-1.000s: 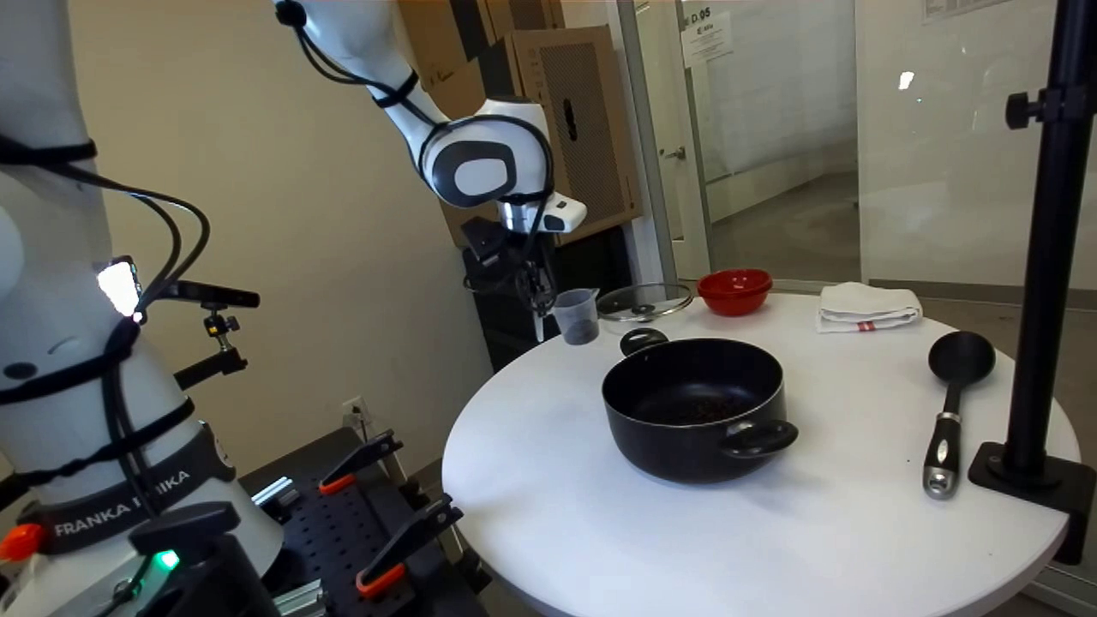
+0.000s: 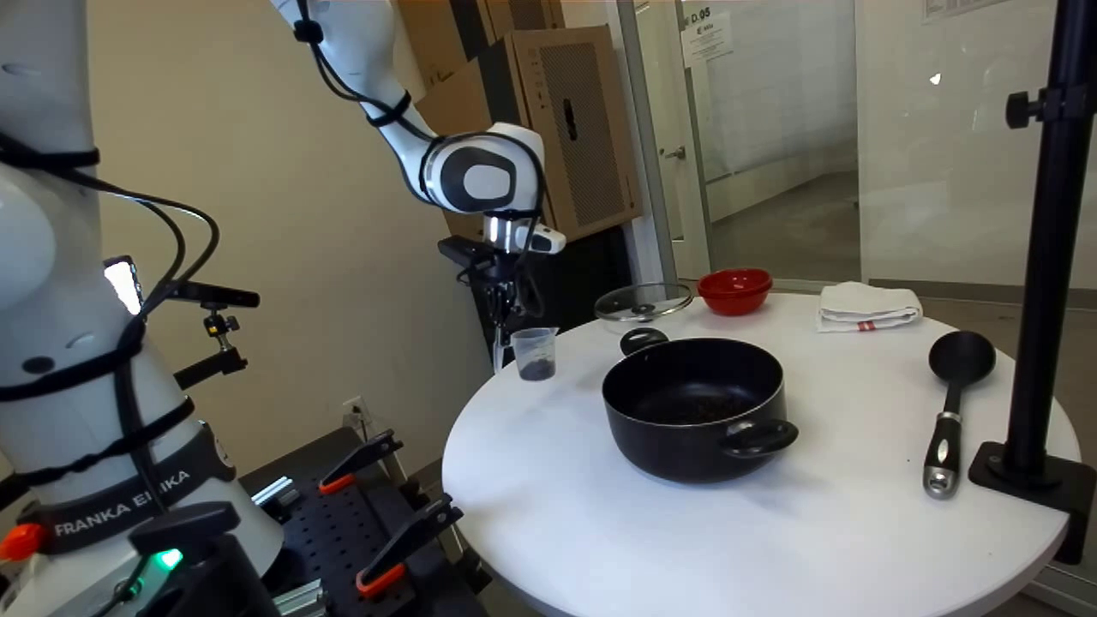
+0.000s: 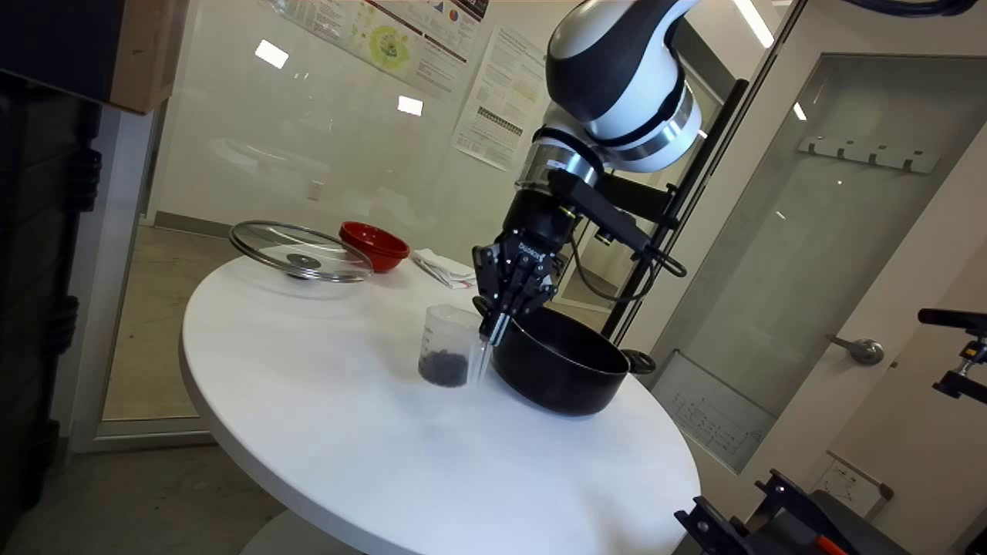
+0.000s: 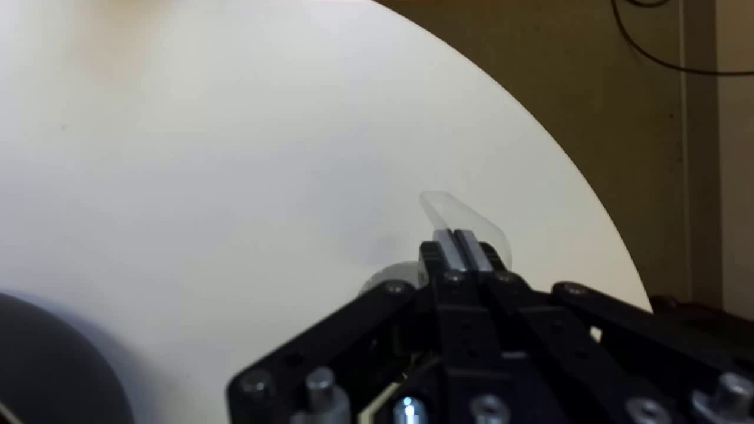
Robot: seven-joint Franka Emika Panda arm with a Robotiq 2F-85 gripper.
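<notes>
A clear measuring cup with dark contents is upright at the table's left side in exterior view 1. My gripper is shut at the cup's handle side, fingers pointing down; the thin clear handle seems pinched between them. In the wrist view, part of the clear handle shows just past the closed fingertips, and most of the cup is hidden under the gripper. Whether the cup's base touches the table is hard to tell. A black pot stands mid-table, some dark bits inside.
A glass lid and red bowls lie at the back of the white table. A folded towel, a black ladle and a black pole are on the right. The table's front is clear.
In exterior view 1 my gripper and the measuring cup have moved together to the left and nearer the camera. The pot, lid, bowls, towel and ladle have stayed put.
</notes>
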